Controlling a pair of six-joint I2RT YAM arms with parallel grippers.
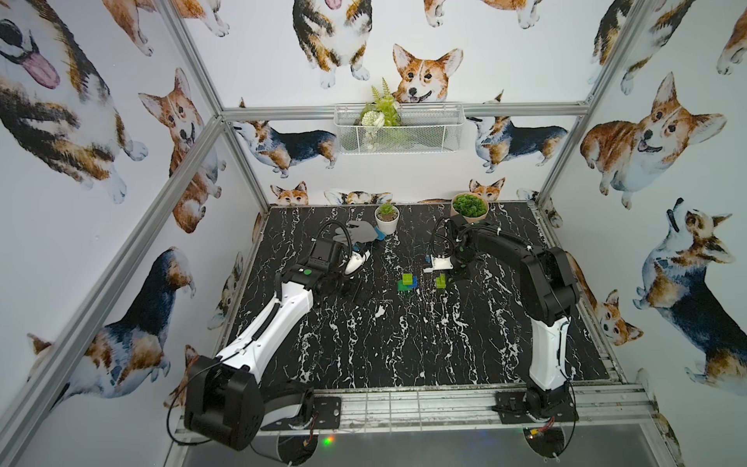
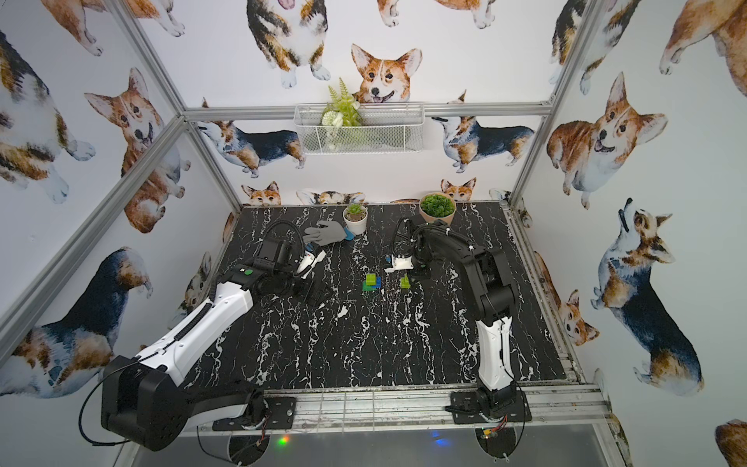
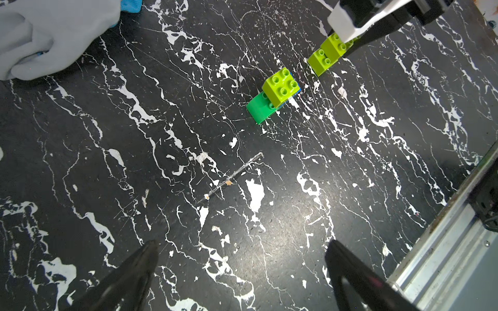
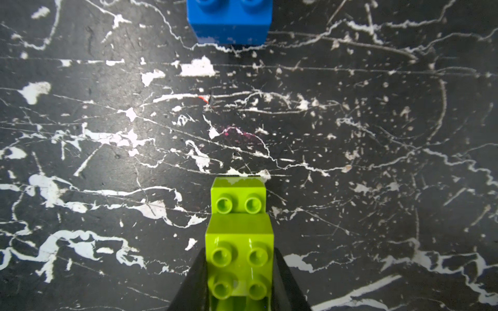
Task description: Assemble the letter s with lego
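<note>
A lime brick sits on top of a green brick and a blue piece, which is mostly hidden in the left wrist view. The blue brick shows at the top edge of the right wrist view. Apart from that group stand stacked lime bricks, a square upper one over a lower one. The fingers of my right gripper lie close on both sides of the upper lime brick; whether they grip it is unclear. Over bare table to the left, my left gripper stands open and empty.
A grey glove lies toward the back of the table, left of centre. Behind it are a small white potted plant and a larger green plant at the back. The table's front half is clear.
</note>
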